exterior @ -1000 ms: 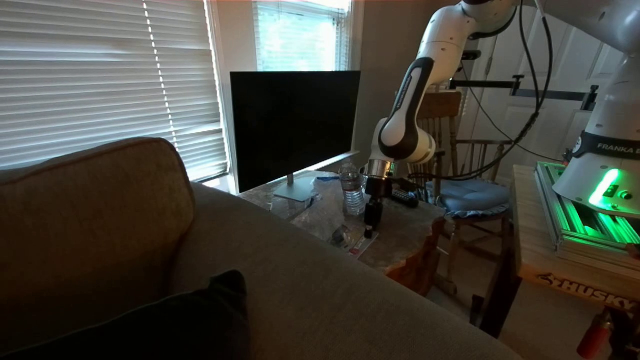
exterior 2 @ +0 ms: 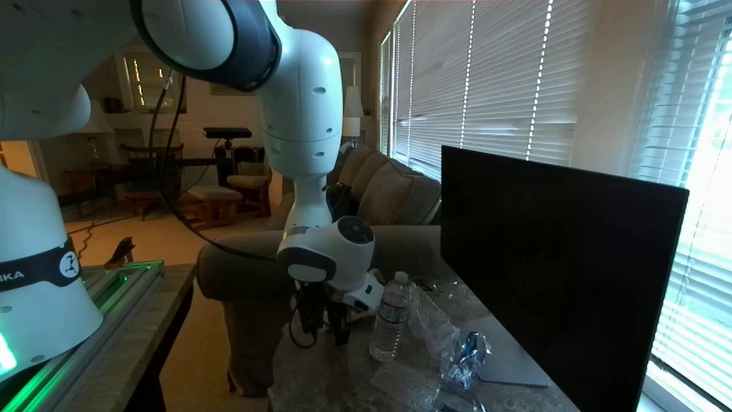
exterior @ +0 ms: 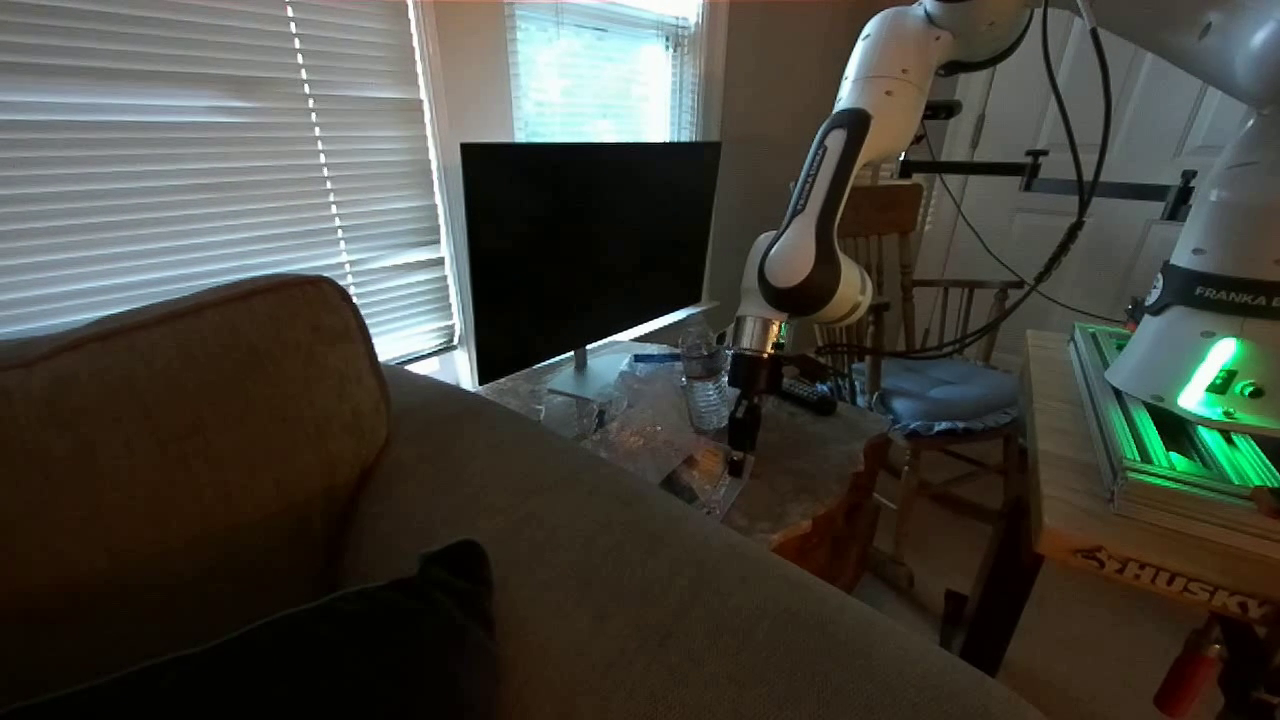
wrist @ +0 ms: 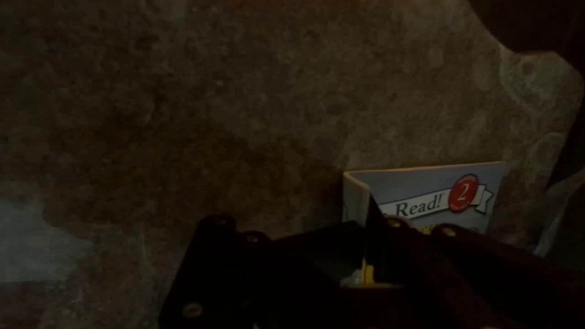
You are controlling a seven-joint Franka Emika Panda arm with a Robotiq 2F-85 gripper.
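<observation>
A thin paperback book [wrist: 422, 189] with "Read!" and a red "2" on its cover lies partly beneath my gripper in the wrist view. Its left edge is bent up and runs in between the dark fingertips, so the fingers appear shut on that thin edge. The lower part of the cover is hidden behind the fingers [wrist: 381, 241]. Seen from exterior view 1, the gripper [exterior: 735, 462] is low over the table's near end, with the book [exterior: 693, 476] tilted beside it. In exterior view 2 the gripper [exterior 2: 339, 333] hides the book.
A clear water bottle [exterior 2: 389, 323] stands close to the gripper. Crumpled plastic wrap [exterior: 642, 420] covers much of the table near the monitor [exterior: 588, 252]. A dark remote [exterior: 810, 394] lies behind the arm. The sofa arm [exterior: 576, 540] borders the table.
The book, flatter a second ago, has tilted up near the fingers. My gripper has shifted only slightly. Plastic wrap next to it looks moved.
</observation>
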